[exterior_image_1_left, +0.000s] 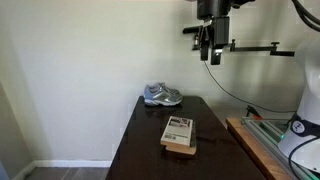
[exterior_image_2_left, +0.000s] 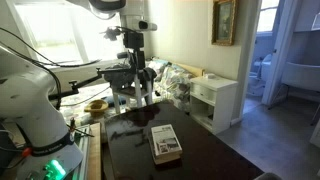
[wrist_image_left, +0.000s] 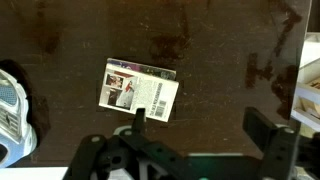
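A book or thin box with a printed, pale cover (exterior_image_1_left: 179, 130) lies flat on the dark table, its brown side facing the front in exterior view 1. The same printed cover (exterior_image_2_left: 165, 140) shows in exterior view 2, and in the wrist view the book (wrist_image_left: 136, 90) is left of centre with a barcode on its right part. High above the table hangs my gripper (exterior_image_1_left: 211, 56), clear of the book. In the wrist view my gripper stands open, its dark fingers wide apart with the book and bare table between and beyond them.
A grey shoe (exterior_image_1_left: 162, 95) rests at the table's far end in exterior view 1; part of the shoe (wrist_image_left: 14, 115) shows at the wrist view's left edge. White shelving (exterior_image_2_left: 215, 100) stands beyond the table. Much of the dark tabletop (wrist_image_left: 225, 60) is bare.
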